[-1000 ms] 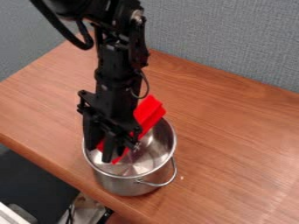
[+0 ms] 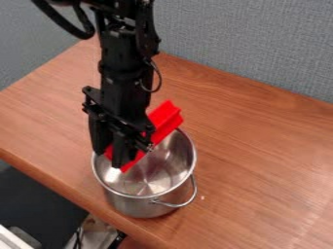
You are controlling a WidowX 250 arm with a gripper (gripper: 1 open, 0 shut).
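Observation:
My black gripper [image 2: 124,146] points down over a steel pot [image 2: 163,190] with a wire side handle, near the table's front-left edge. A red object [image 2: 166,119] sits at the gripper, over the pot's rear, tilted and reaching lower left behind the black fingers. The fingers largely hide it, and I cannot tell whether they grip it or how wide they stand.
The wooden table [image 2: 260,165] is clear to the right and at the back left. A grey fabric wall [image 2: 247,49] runs behind it. Beyond the front-left edge is a dark area with a white object and cables.
My gripper has risen slightly and shifted a little left over the last second. The red object has moved slightly with it; the pot stays in place.

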